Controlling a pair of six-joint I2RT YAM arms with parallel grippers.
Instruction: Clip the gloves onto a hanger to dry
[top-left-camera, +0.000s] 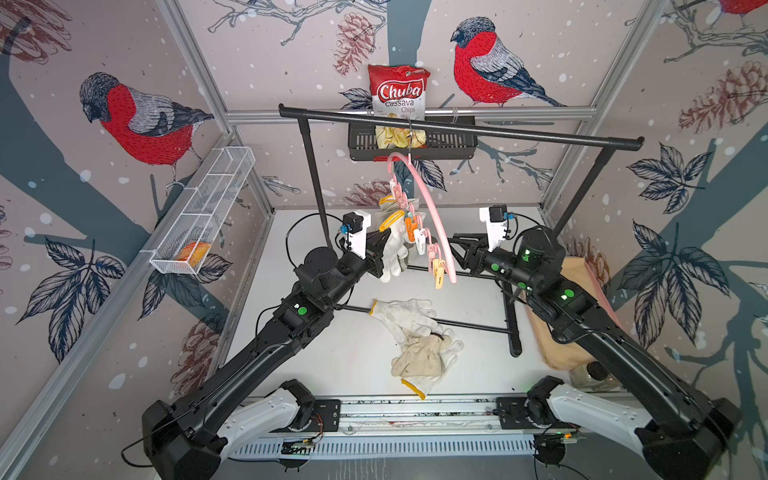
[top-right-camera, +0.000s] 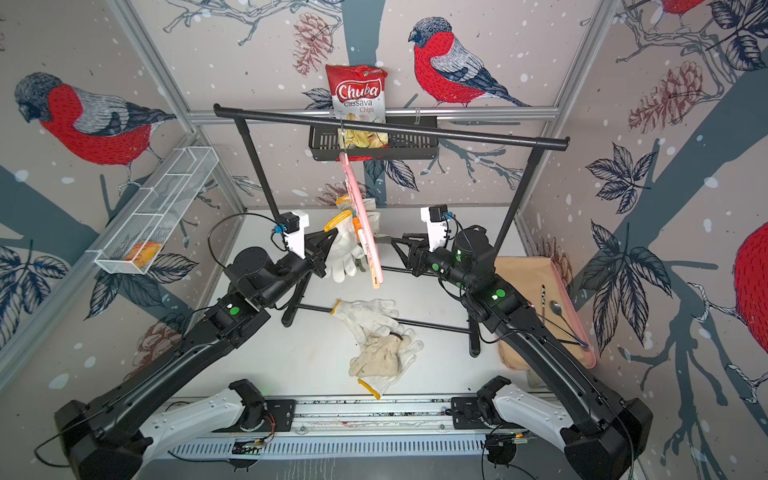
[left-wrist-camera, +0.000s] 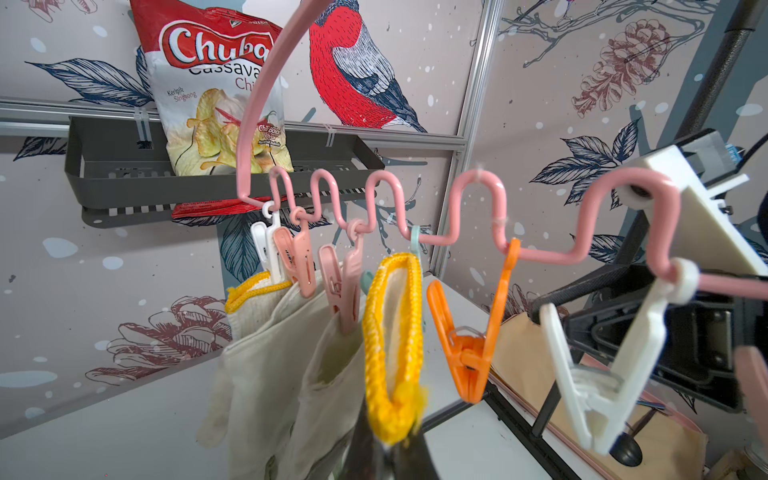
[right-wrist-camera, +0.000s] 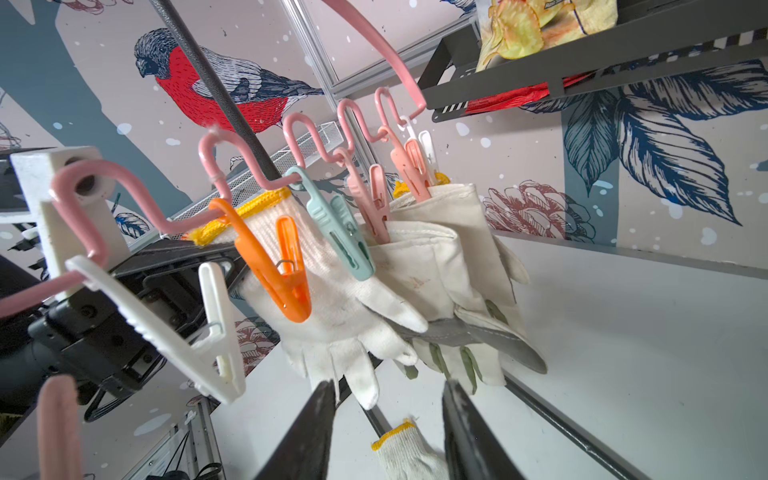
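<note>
A pink clip hanger (top-left-camera: 434, 216) hangs from the rack, with gloves (right-wrist-camera: 448, 264) under its rear clips. My left gripper is shut on a white glove (right-wrist-camera: 336, 304) by its yellow cuff (left-wrist-camera: 392, 352), holding it beside a mint clip (right-wrist-camera: 340, 232) and an orange clip (left-wrist-camera: 472, 360). My right gripper stands open on the hanger's right side, nothing between its fingers, just below the clips. More gloves (top-left-camera: 420, 356) lie on the table.
The black rack (top-left-camera: 512, 128) spans the workspace. A shelf (top-right-camera: 424, 144) with chips is at the back, a wire basket (top-right-camera: 160, 208) on the left wall, and a tray with utensils (top-right-camera: 528, 280) at the right.
</note>
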